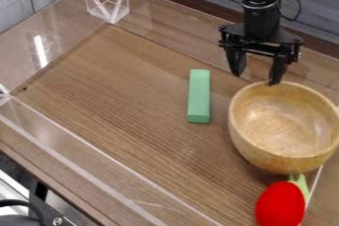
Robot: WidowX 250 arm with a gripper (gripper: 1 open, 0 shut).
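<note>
The black gripper [259, 63] hangs at the upper right, open, its two fingers pointing down just above the back rim of a large beige bowl [280, 141]. A green rectangular block [199, 95] lies on the wooden table left of the bowl. A red object with a green top [282, 204], like a toy vegetable, lies at the bottom right in front of the bowl.
The left of the table [93, 121] is mostly clear. A clear plastic V-shaped piece [109, 4] stands at the back left. A black cable lies at the lower left corner.
</note>
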